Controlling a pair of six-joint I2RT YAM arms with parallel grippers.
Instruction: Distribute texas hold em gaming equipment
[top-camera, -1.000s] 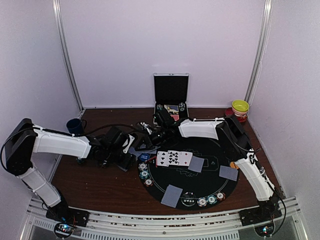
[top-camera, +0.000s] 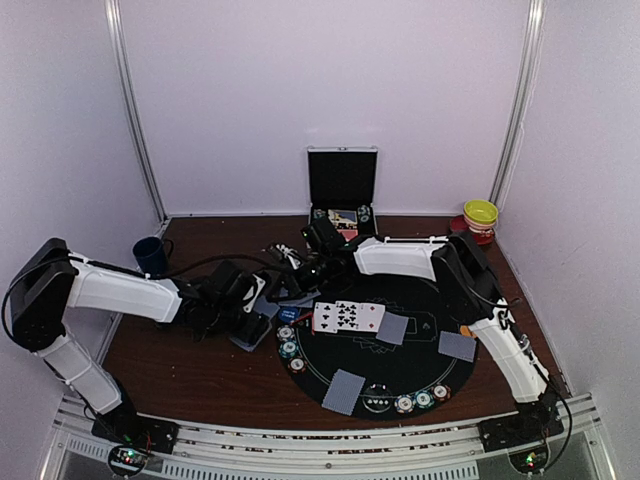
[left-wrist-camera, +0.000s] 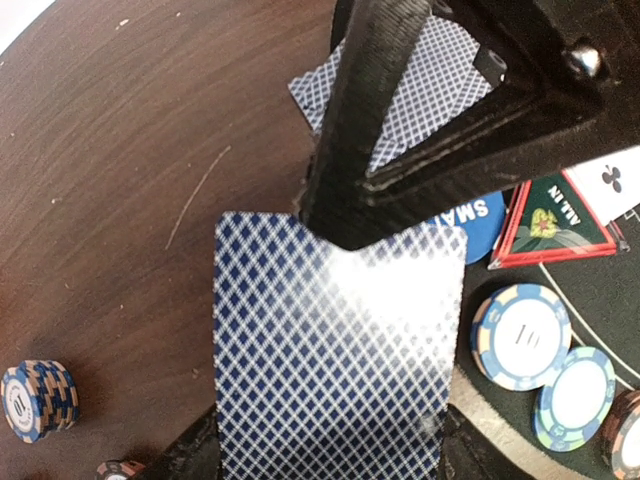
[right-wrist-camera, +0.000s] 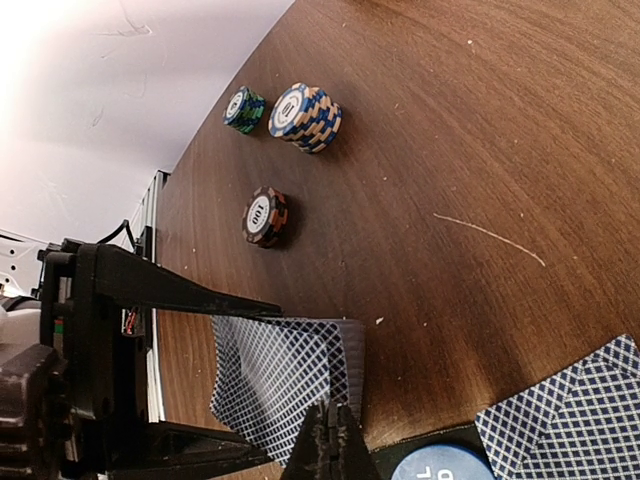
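A deck of blue-and-white patterned cards (left-wrist-camera: 335, 350) fills the lower middle of the left wrist view. My left gripper has a finger against each long side of it. In the right wrist view the same left gripper spans the deck, whose top looks bowed. Close by, my right gripper is shut, with nothing showing between its fingers; in the left wrist view its dark body hangs over the deck's far end. More patterned cards (right-wrist-camera: 575, 420) lie at the lower right of the right wrist view.
Chip stacks (right-wrist-camera: 305, 118) stand on bare wood. The black mat (top-camera: 400, 350) carries face-up cards (top-camera: 348, 317), dealt cards (top-camera: 344, 391) and chips. Behind are an open case (top-camera: 343, 178), a blue mug (top-camera: 151, 256) and bowls (top-camera: 481, 213). Both hands are crowded together.
In the top view my left gripper has shifted slightly down and to the left. More of the cards now shows beneath it. The right arm has barely moved.
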